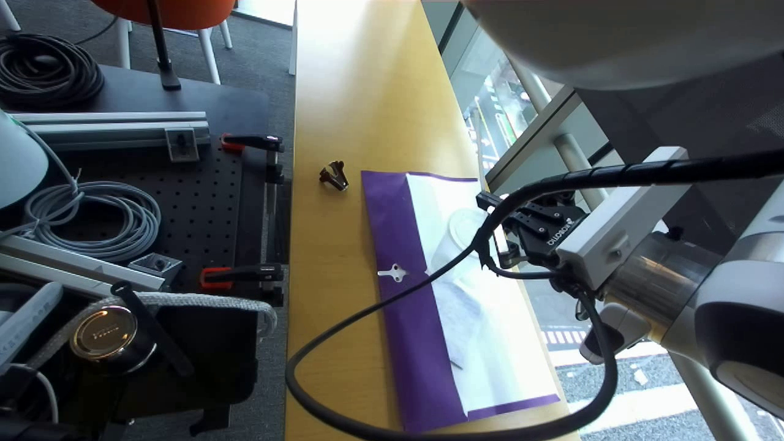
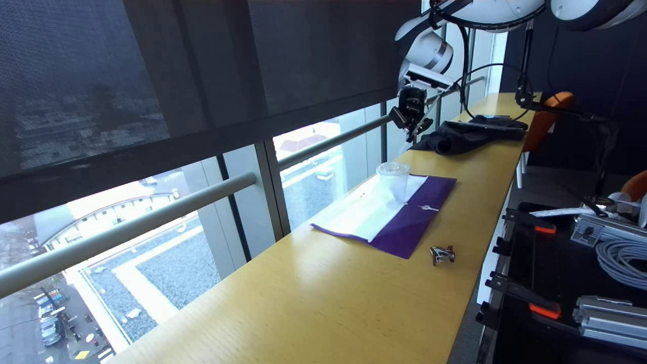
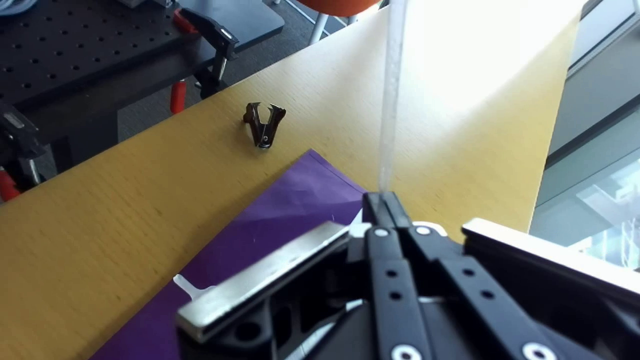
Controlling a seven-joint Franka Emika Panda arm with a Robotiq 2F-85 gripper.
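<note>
A thin translucent straw (image 3: 391,96) reaches out from the fingertips of my gripper, which is shut on it near one end in the wrist view. A clear plastic cup with a lid (image 2: 393,182) stands upright on the purple-and-white sheet (image 2: 414,231). Seen from exterior view 2, the gripper (image 2: 418,132) hangs above and beyond the cup, apart from it. In exterior view 1, the gripper (image 1: 488,202) appears just right of the cup's pale lid (image 1: 467,227), and the straw shows only faintly against the window.
A staple remover (image 1: 335,176) lies on the wooden table (image 1: 334,242) beside the sheet. On the purple strip is a small white key-shaped piece (image 1: 397,272). Dark cloth (image 2: 473,134) lies farther along the table. A window rail (image 2: 339,145) runs along one side.
</note>
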